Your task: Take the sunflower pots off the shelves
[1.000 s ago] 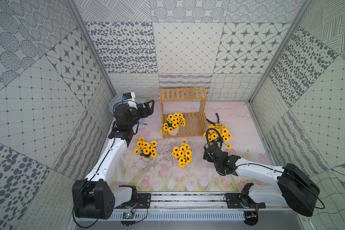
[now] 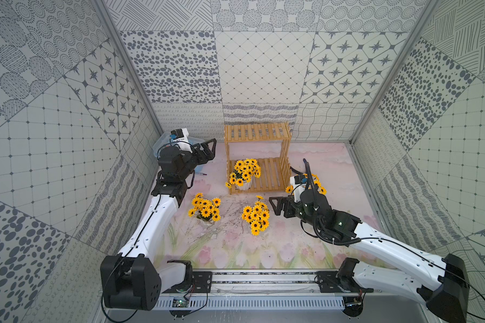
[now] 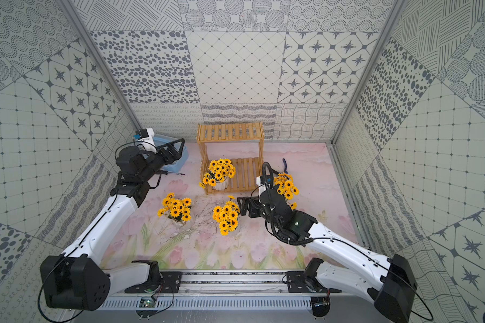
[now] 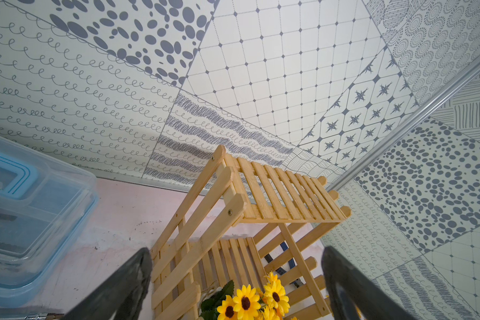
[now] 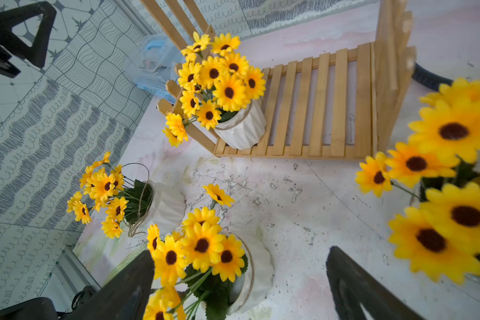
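One sunflower pot (image 5: 243, 128) stands at the left end of the lower shelf (image 5: 317, 106) of the wooden rack; the upper shelf (image 2: 257, 131) is bare. Three more are on the table: a left sunflower pot (image 2: 204, 207), a middle sunflower pot (image 2: 256, 218) and a right sunflower pot (image 3: 287, 185), partly behind the right arm. My right gripper (image 2: 277, 206) is open and empty, in front of the rack between the middle and right pots. Left of the rack, raised, my left gripper (image 2: 209, 150) is open, nothing between its fingers.
A clear blue-edged box (image 4: 32, 213) sits at the back left, behind the left arm. Dark-handled pliers (image 3: 284, 165) lie right of the rack. Bare table shows at the back right and along the front.
My right gripper has risen and moved left and towards the rack, its arm now covering part of the right pot. The left arm and the pots have stayed put.
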